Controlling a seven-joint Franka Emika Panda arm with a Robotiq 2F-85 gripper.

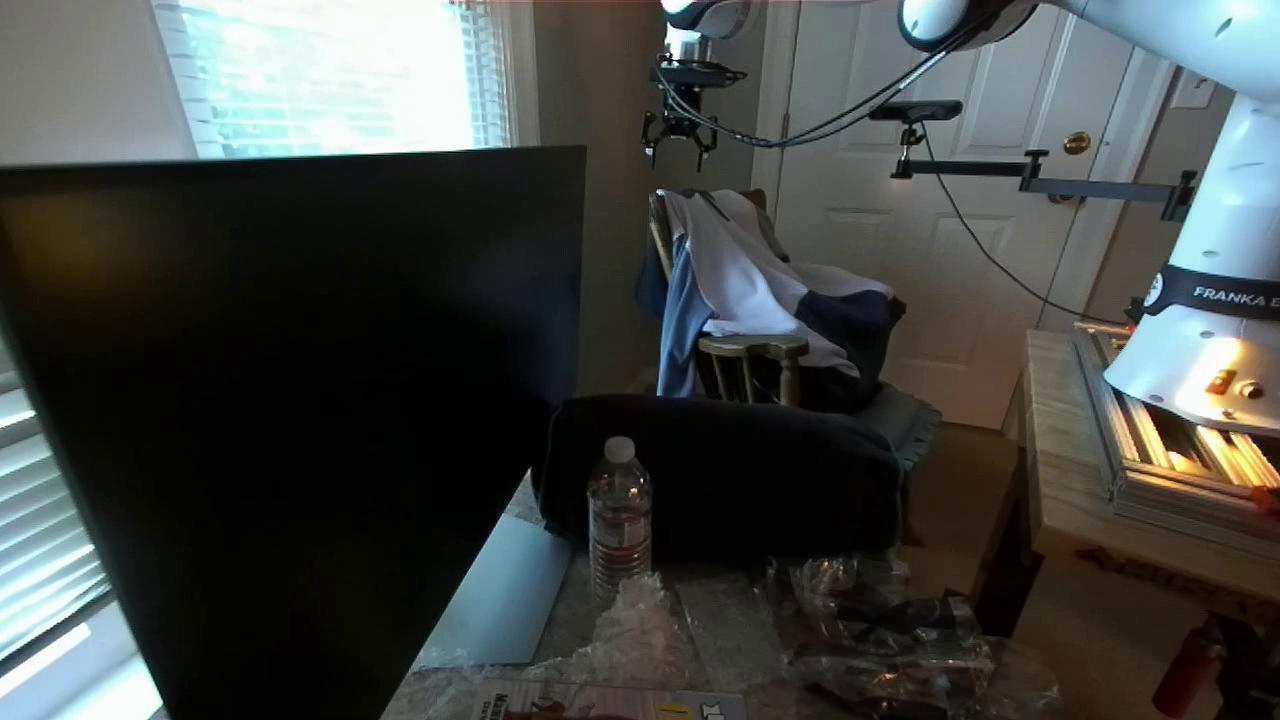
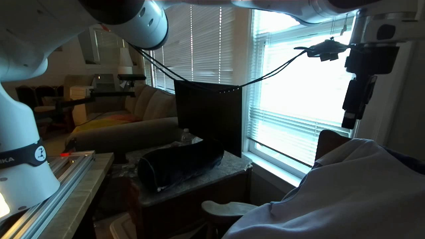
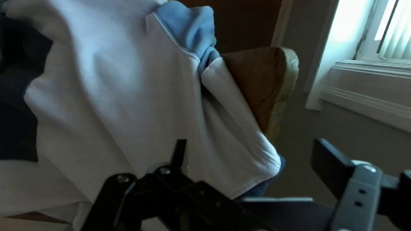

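Note:
Draped over a wooden chair is a garment in white, light blue and dark navy. My gripper hangs above the chair's back in exterior view 1, open and apart from the cloth. In the wrist view, white cloth fills the left and middle, and a folded corner of it ends between the spread fingers, beyond them. Nothing is held. From exterior view 2, the gripper appears near the top of the chair, in front of the bright window; its fingers are seen side-on there.
A dark bolster, a water bottle and plastic wrapping lie on the stone-topped table beside a large black screen. A camera arm sticks out near the door. The window sill is close to the chair.

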